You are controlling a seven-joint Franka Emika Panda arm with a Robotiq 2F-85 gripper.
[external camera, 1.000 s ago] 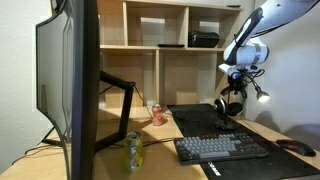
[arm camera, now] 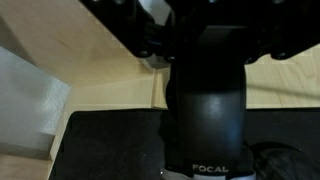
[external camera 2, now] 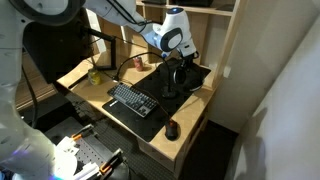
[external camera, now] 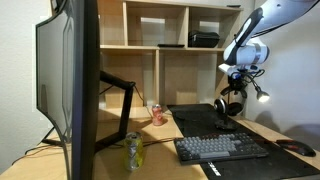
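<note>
A pair of black headphones (external camera: 236,101) hangs below my gripper (external camera: 241,79) at the right rear of the desk. In the wrist view its broad headband (arm camera: 208,128), lettered FOCAL, fills the middle. My gripper is shut on that headband, though the contact itself is dark. A dark ear cup (arm camera: 280,160) shows at the lower right. Exterior view 2 has the headphones (external camera 2: 181,74) beside a dark stand (external camera 2: 168,82) on the mat; whether they touch cannot be told.
A black desk mat (external camera 2: 140,121) carries the keyboard (external camera: 218,147), with a mouse (external camera 2: 172,130) beside it on the wood. Two cans, yellow (external camera: 134,151) and red (external camera: 157,116), stand left of the mat. A large monitor (external camera: 85,90) blocks the left side; wooden shelves (external camera: 150,48) rise behind.
</note>
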